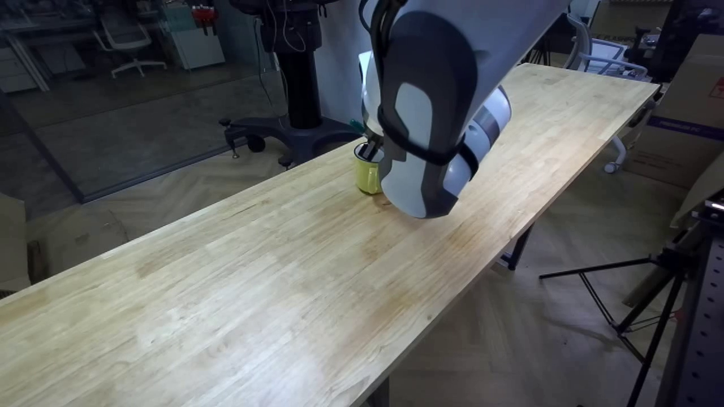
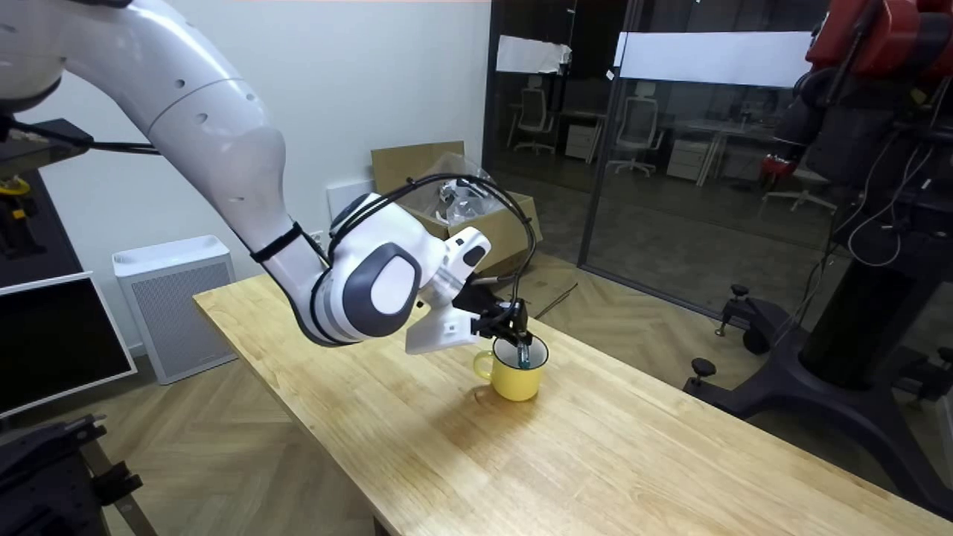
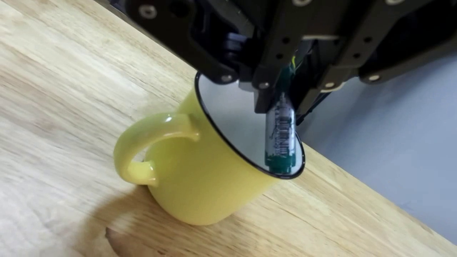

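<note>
A yellow mug (image 3: 201, 171) with a black rim and white inside stands upright on the wooden table (image 2: 625, 455); exterior view 2 shows its handle pointing toward the arm. Above its mouth is my gripper, shut on a green and white marker (image 3: 280, 137). The marker's lower end reaches below the rim, inside the mug, close to the wall on the side away from the handle. Whether its tip touches the mug's inside cannot be made out. In exterior view 1 the arm covers part of the mug (image 1: 368, 175), and the fingers are mostly hidden.
The table (image 1: 224, 291) is bare around the mug, with wide free room along its length. Its far edge runs close behind the mug. Beyond it, on the floor, stand a wheeled black stand (image 2: 840, 348) and an open cardboard box (image 2: 509, 232).
</note>
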